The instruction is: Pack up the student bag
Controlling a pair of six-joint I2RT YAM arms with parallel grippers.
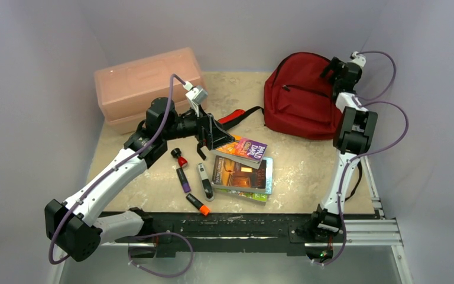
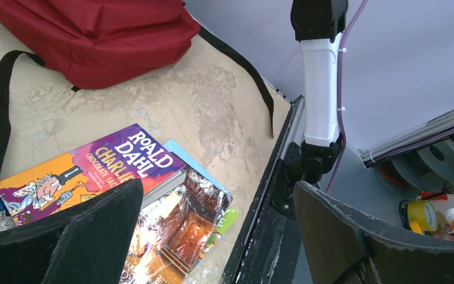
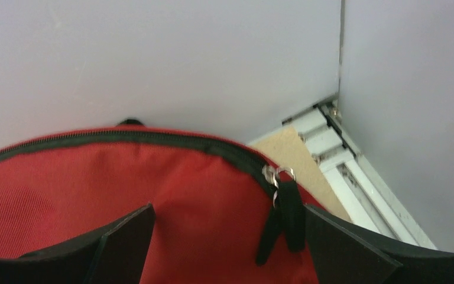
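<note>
The red bag (image 1: 298, 103) lies at the back right of the table. In the right wrist view its dark zip (image 3: 148, 137) runs along the top edge, with the zip pull (image 3: 292, 216) hanging between the spread fingers of my right gripper; the right finger's tip seems very near it. My right gripper is open. Over the stack of books stands my left gripper, open and empty. The orange and purple Roald Dahl book (image 2: 94, 171) lies on top, partly covering a brown book (image 1: 242, 173), with a green one underneath.
Left of the books lie a stapler (image 1: 205, 181), a red-and-black item (image 1: 180, 157), a purple marker (image 1: 183, 180) and an orange highlighter (image 1: 198, 205). A pink box (image 1: 148, 80) stands back left. Clear tabletop lies between books and right arm.
</note>
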